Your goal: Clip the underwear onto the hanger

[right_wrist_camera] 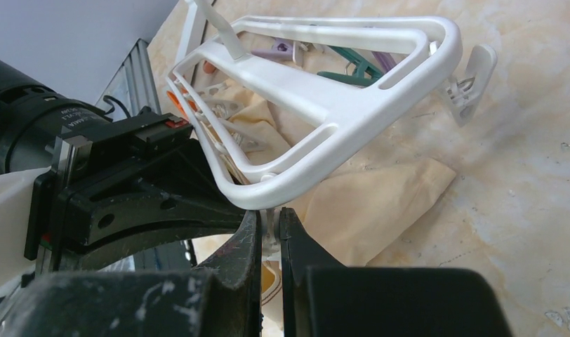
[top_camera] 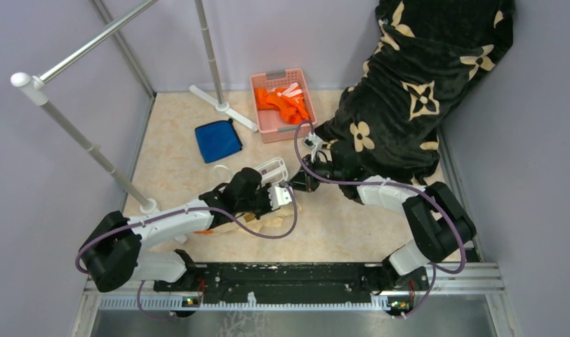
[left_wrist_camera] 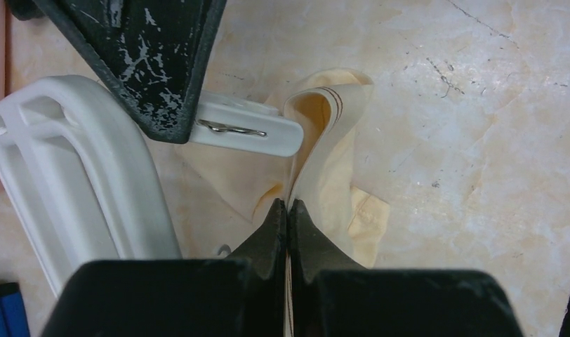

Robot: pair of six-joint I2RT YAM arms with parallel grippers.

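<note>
The beige underwear (left_wrist_camera: pixel 324 161) has an edge pinched in my left gripper, which is shut on the thin cloth; the rest hangs toward the floor. My right gripper is shut on a white clip (left_wrist_camera: pixel 250 132) of the white hanger. In the left wrist view the clip's tip meets the cloth's folded upper edge; whether cloth lies between its fingers I cannot tell. The hanger's frame (right_wrist_camera: pixel 296 84) fills the upper middle of the right wrist view, with purple and green clips (right_wrist_camera: pixel 352 67) beneath it.
Behind the arms stands a pink basket (top_camera: pixel 273 135) holding orange cloth (top_camera: pixel 286 105). A blue folded cloth (top_camera: pixel 218 141) lies to its left, near the metal rack (top_camera: pixel 100 158). A dark patterned blanket (top_camera: pixel 408 91) covers the back right. Bare floor (top_camera: pixel 338 232) shows in front of the right arm.
</note>
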